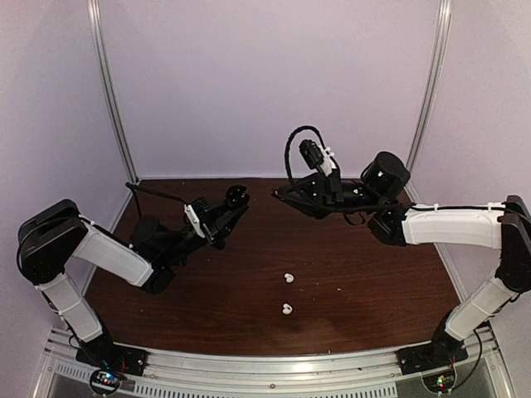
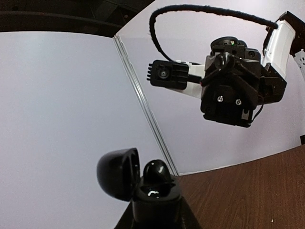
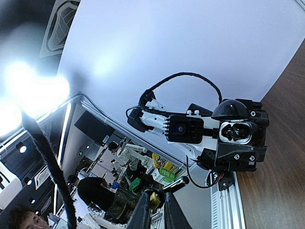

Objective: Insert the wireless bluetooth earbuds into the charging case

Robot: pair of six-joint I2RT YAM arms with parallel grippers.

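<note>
In the left wrist view, my left gripper is shut on the black charging case, held up off the table with its lid open. A rounded black shape rises from the case, apparently an earbud in one slot. From the right wrist view, the case's opening faces my right arm. My right gripper is shut on a black earbud with a gold patch. In the top view, a clear gap separates the right gripper from the case.
Two small white earbud-like pieces lie on the brown table at its front middle. White panels enclose the back and sides. Between the two grippers the air is free.
</note>
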